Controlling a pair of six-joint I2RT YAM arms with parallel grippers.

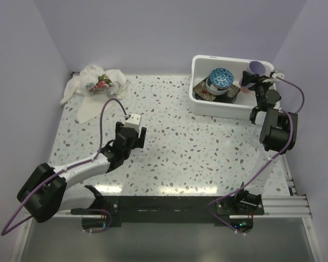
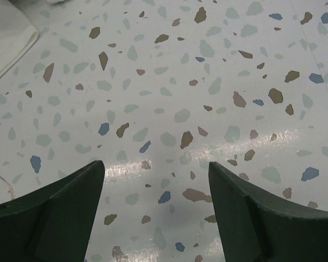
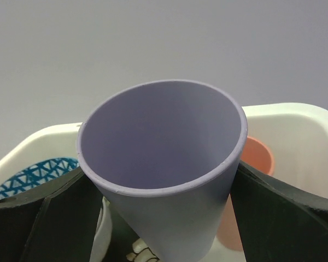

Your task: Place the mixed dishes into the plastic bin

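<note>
In the top view, the white plastic bin (image 1: 221,109) stands at the back right. It holds a blue patterned bowl (image 1: 221,78) stacked on a paler bowl, dark patterned plates (image 1: 199,89) beneath, and an orange cup (image 3: 257,155). A lavender cup (image 3: 175,218) is held tilted in my right gripper over the bin, its mouth toward the right wrist camera. My right gripper (image 1: 259,81) is at the bin's right end, its fingers (image 3: 71,213) on either side of that cup. Over the bare left part of the table, my left gripper (image 1: 131,131) is open and empty.
A white cloth (image 1: 90,109) with a floral-patterned item (image 1: 103,84) on it lies at the back left. The speckled table (image 1: 180,147) is clear through the middle. Walls close in behind and to the right of the bin.
</note>
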